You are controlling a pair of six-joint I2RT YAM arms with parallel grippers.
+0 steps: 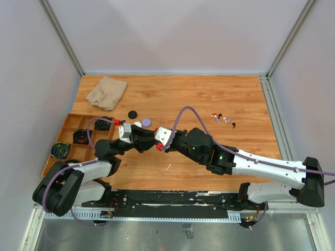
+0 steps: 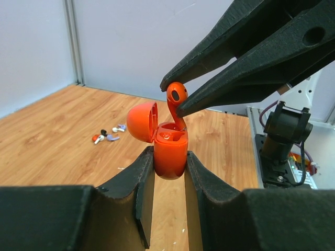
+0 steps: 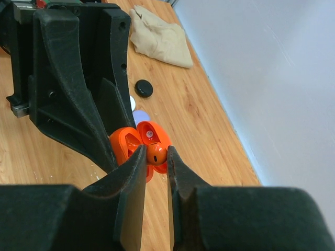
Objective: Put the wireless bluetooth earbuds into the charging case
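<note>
An open red charging case point(image 2: 170, 154) is held upright by my left gripper, which is shut on it; its lid point(image 2: 140, 120) stands up at one side. My right gripper is shut on a red earbud point(image 2: 177, 93) and holds it over the case, with the stem reaching down into the case's top. In the right wrist view the earbud point(image 3: 156, 154) sits between the right fingertips in front of the case point(image 3: 124, 144); whether it is seated cannot be told.
Black, white and purple round pieces point(image 1: 146, 122) lie behind the grippers. A beige cloth point(image 1: 107, 93) is at the back left, a wooden compartment box point(image 1: 74, 123) at the left. Small pieces point(image 1: 220, 118) lie on the right of the table.
</note>
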